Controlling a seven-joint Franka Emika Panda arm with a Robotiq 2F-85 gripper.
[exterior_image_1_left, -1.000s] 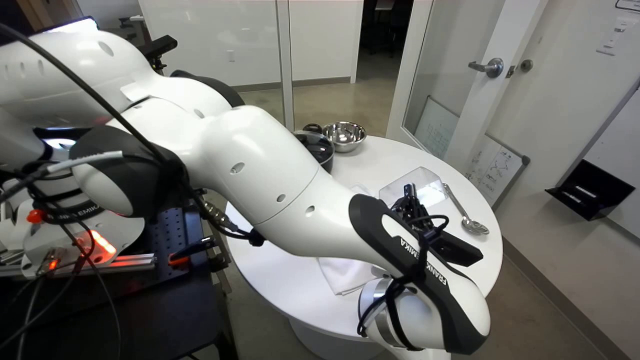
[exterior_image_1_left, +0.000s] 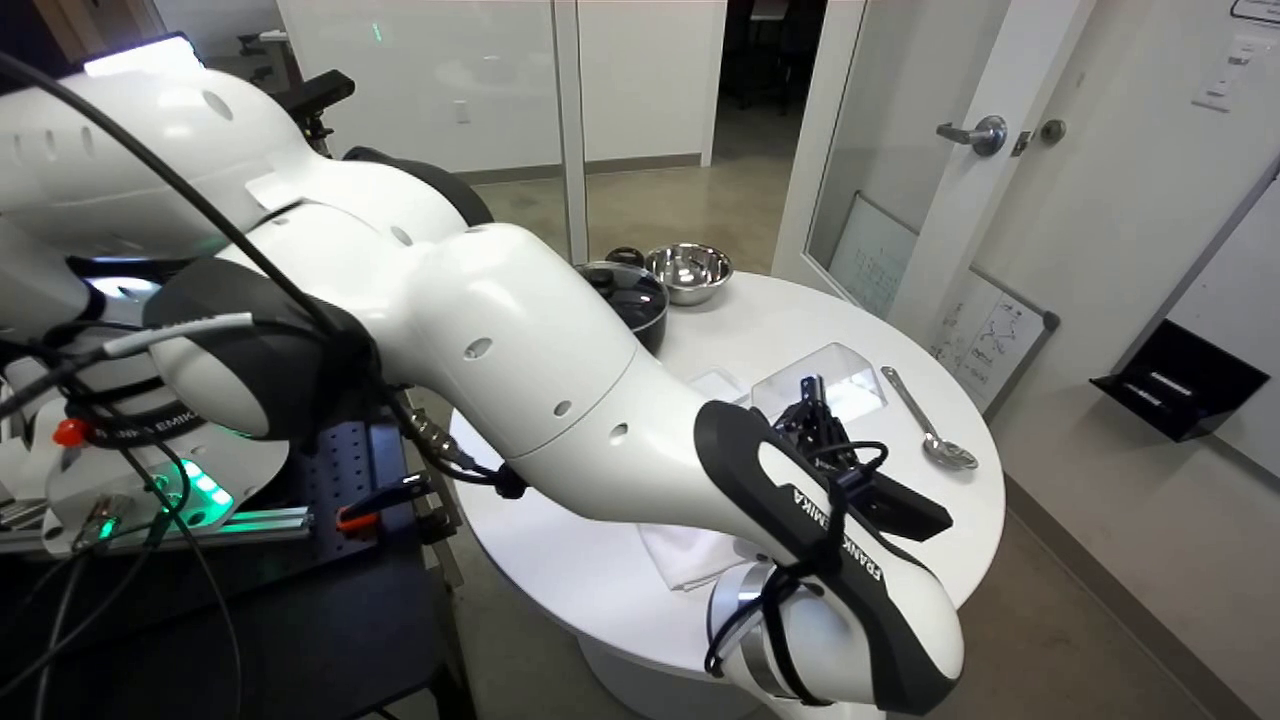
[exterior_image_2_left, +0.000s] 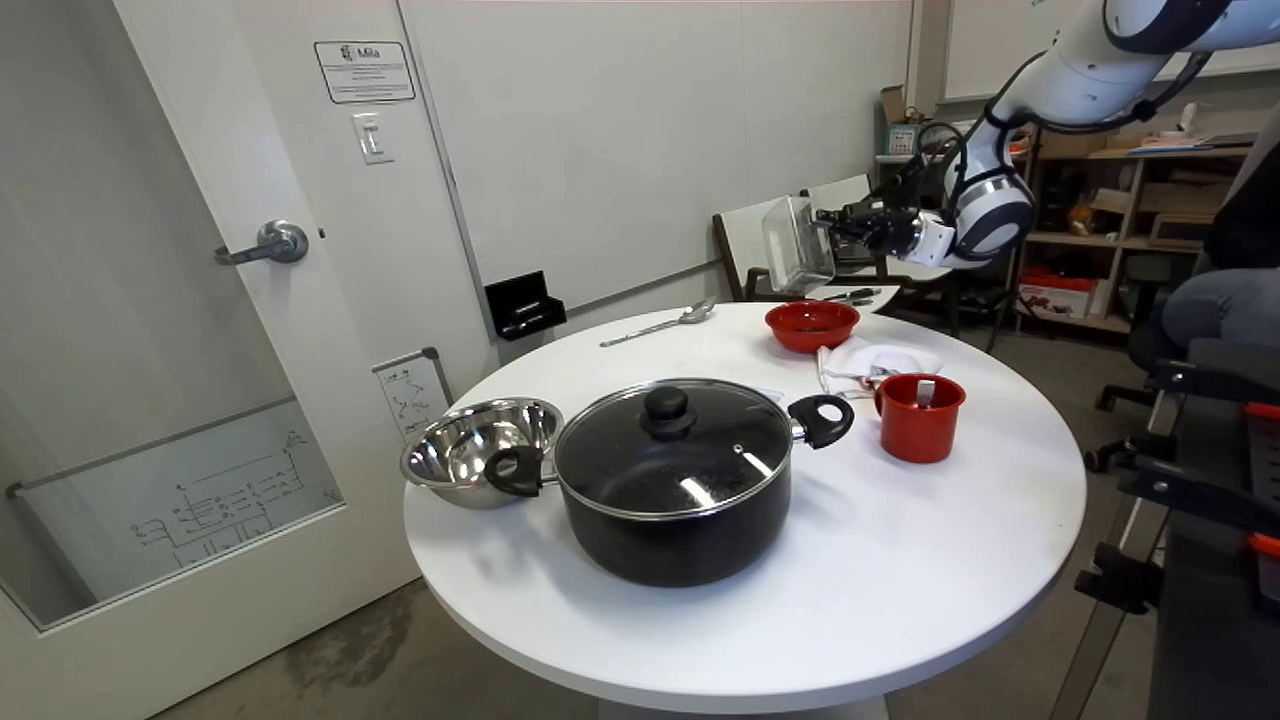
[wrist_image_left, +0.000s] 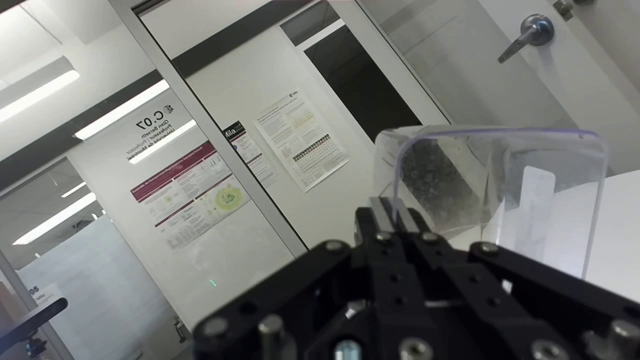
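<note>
A clear, thin-walled plastic container (exterior_image_2_left: 800, 246) is held in the air above the far part of the table, tipped on its side. My gripper (exterior_image_2_left: 825, 221) is shut on one of its walls. From the wrist, the fingertips (wrist_image_left: 382, 215) meet near the left side of the container (wrist_image_left: 498, 133), whose opening shows a purplish rim. Below it in exterior view 2 sits a red bowl (exterior_image_2_left: 811, 326) on the white table (exterior_image_2_left: 912, 564). Exterior view 1 shows the container (exterior_image_1_left: 831, 364) partly hidden behind the arm.
A black lidded pot (exterior_image_2_left: 672, 528) and a steel bowl (exterior_image_2_left: 482, 444) stand close together. A red mug (exterior_image_2_left: 921, 420) holds a utensil, near a white cloth (exterior_image_2_left: 882, 358). A slotted spoon (exterior_image_2_left: 660, 325) lies by the table's edge. The table's front right area is clear.
In exterior view 1 my forearm and the container have shifted slightly left and down. The base light has turned from red to green.
</note>
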